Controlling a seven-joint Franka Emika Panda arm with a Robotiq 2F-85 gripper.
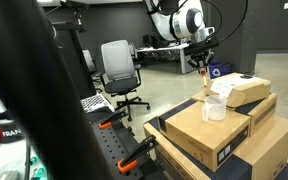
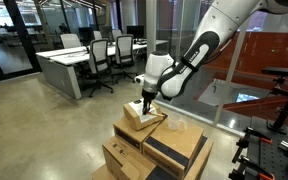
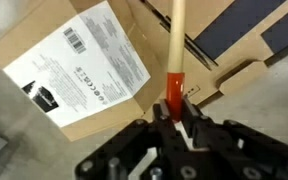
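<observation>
A thin wooden stick (image 3: pixel 177 30) with a red end (image 3: pixel 174 95) runs from the top of the wrist view down to my dark gripper. The red end reaches in at the fingers; the dark parts blur together there, so how tightly they close on it cannot be made out. In exterior view 1 the stick (image 1: pixel 205 83) looks upright, red end on top, close to the rim of a white mug (image 1: pixel 214 107). The mug stands on a cardboard box (image 1: pixel 189 132).
A smaller box (image 3: pixel 72 70) with a white label lies to the left in the wrist view. Several boxes are stacked around the mug. A white robot arm reaches in right above them. Office chairs (image 1: pixel 118 70) are farther back.
</observation>
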